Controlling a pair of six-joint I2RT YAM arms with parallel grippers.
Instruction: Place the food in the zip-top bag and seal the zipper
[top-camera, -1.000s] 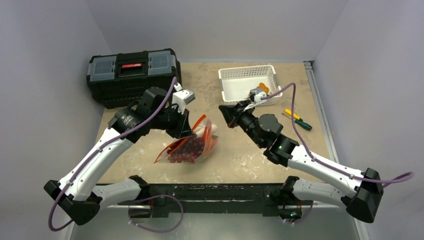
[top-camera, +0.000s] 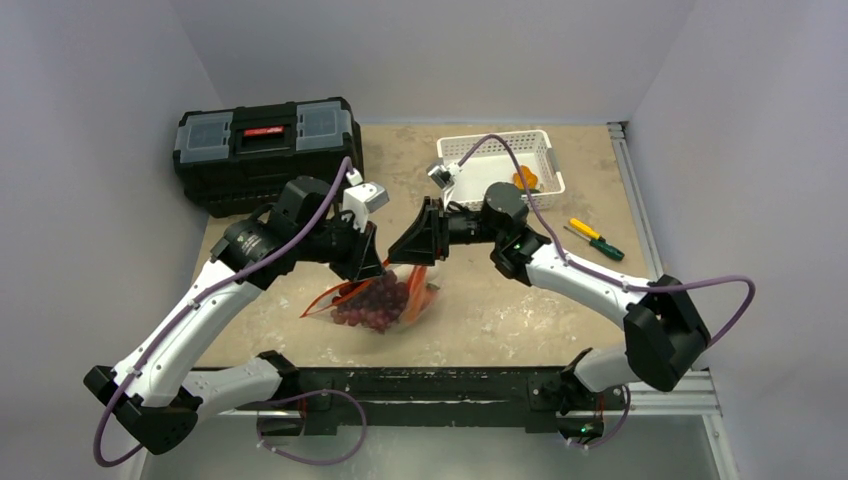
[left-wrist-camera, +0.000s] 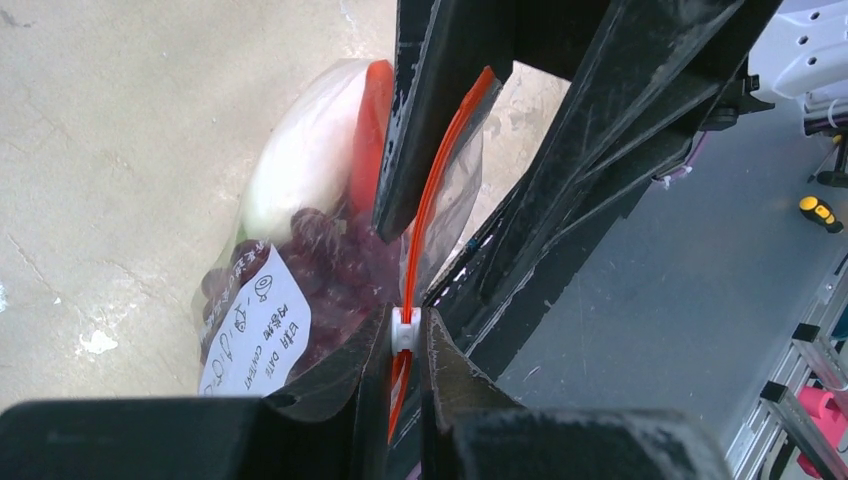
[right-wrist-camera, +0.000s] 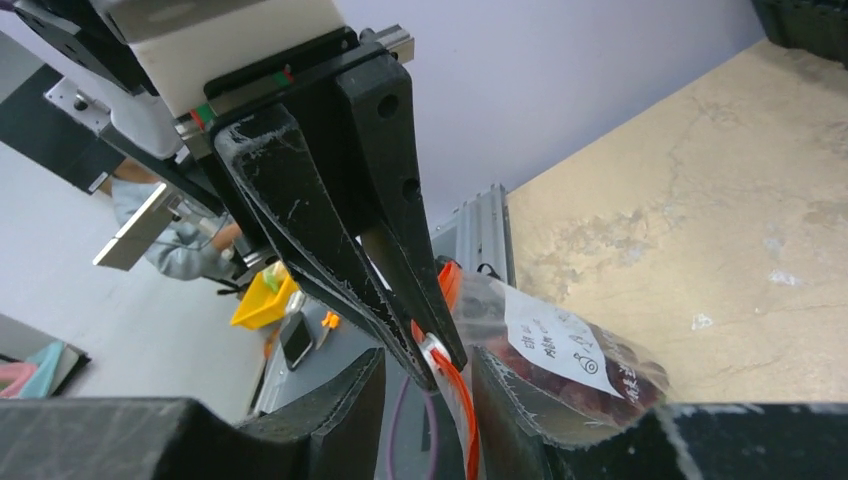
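Note:
The clear bag (top-camera: 375, 300) with grapes, a white item and an orange one inside stands near the table's front middle. My left gripper is shut on the white zipper slider (left-wrist-camera: 405, 330) at the bag's red-edged top. My right gripper (top-camera: 420, 245) is open at that top, its fingers either side of the upper zipper strip (left-wrist-camera: 450, 140) in the left wrist view. A written label (left-wrist-camera: 250, 330) shows on the bag.
A black toolbox (top-camera: 268, 150) stands back left, a white basket (top-camera: 465, 175) with orange items back right. Screwdrivers (top-camera: 606, 247) lie at the right. The table is otherwise clear right of the bag.
My right gripper has moved left from near the basket to the bag's top beside my left gripper, and has opened. The left arm is nearly still.

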